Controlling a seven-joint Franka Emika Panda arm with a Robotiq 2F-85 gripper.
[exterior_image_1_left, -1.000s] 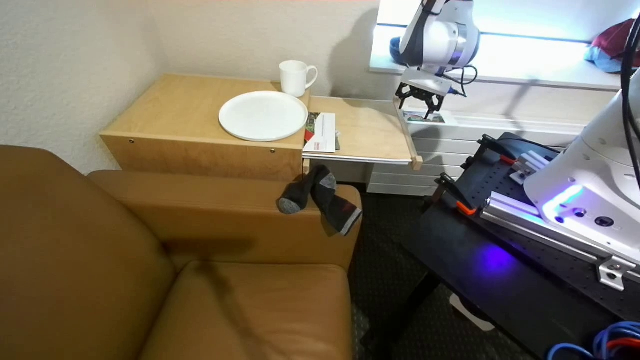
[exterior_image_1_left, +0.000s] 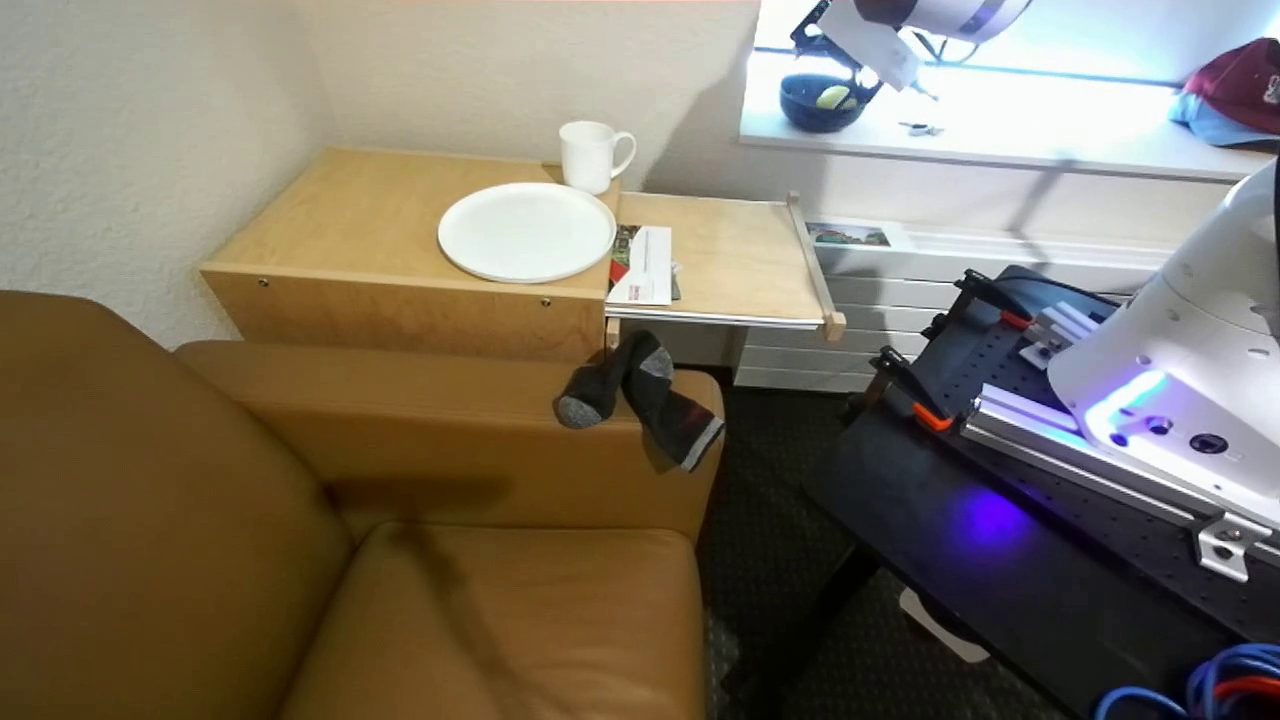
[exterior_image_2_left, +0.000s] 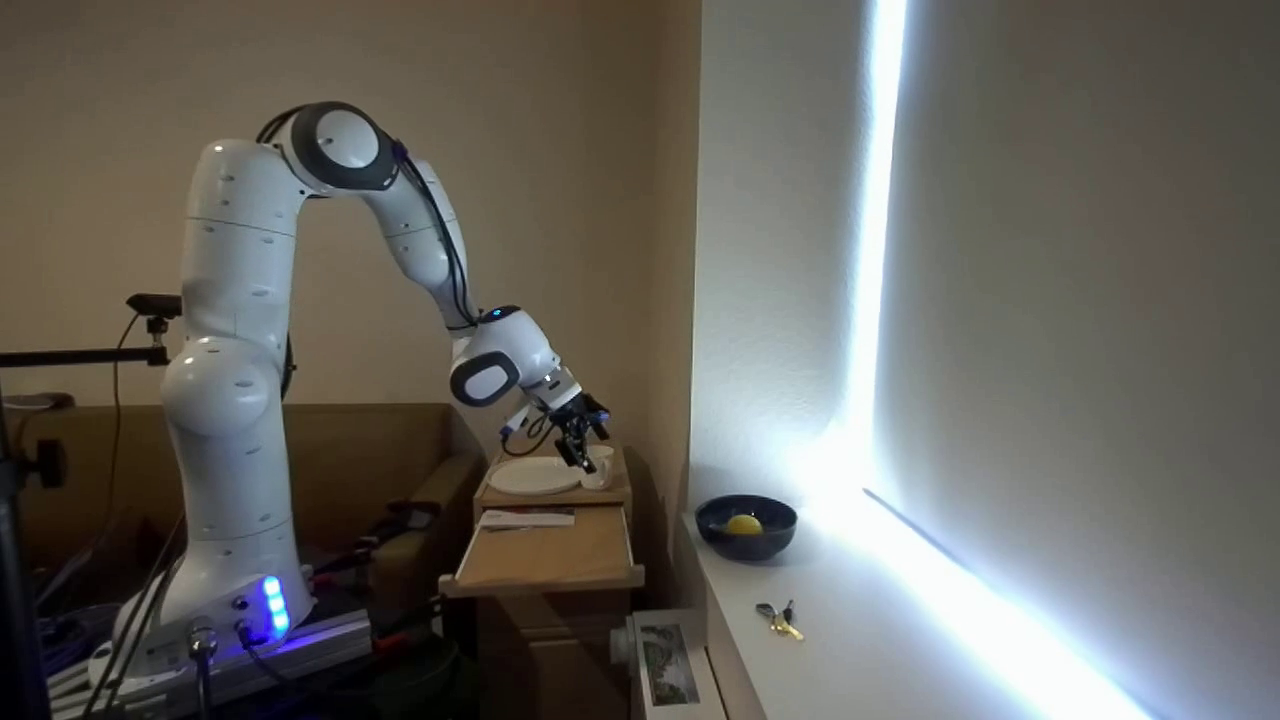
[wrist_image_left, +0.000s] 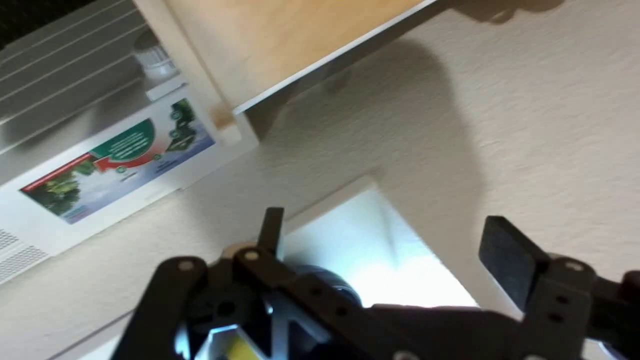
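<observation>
My gripper is open, its two fingers wide apart with nothing held between them. In exterior view 2 the gripper (exterior_image_2_left: 589, 442) hangs tilted in the air, clear of the windowsill bowl. Exterior view 1 shows the gripper (exterior_image_1_left: 842, 60) overlapping that dark blue bowl (exterior_image_1_left: 806, 116). A yellow, round fruit-like thing (exterior_image_2_left: 744, 524) lies inside the bowl (exterior_image_2_left: 750, 548). At the bottom of the wrist view, the gripper's body hides most of the bowl and the yellow thing (wrist_image_left: 241, 349).
A pulled-out drawer (exterior_image_1_left: 738, 258) holds papers (exterior_image_1_left: 645, 264). Above it, a white plate (exterior_image_1_left: 528, 234) and mug (exterior_image_1_left: 588, 156) stand on the cabinet. Keys (exterior_image_2_left: 782, 620) lie on the sill near the bowl. Dark socks (exterior_image_1_left: 654, 390) rest on the sofa arm.
From beside the drawer's outer end, where it pointed down, my gripper has risen towards the windowsill and tilted. In exterior view 1 the bowl is now less covered by the arm.
</observation>
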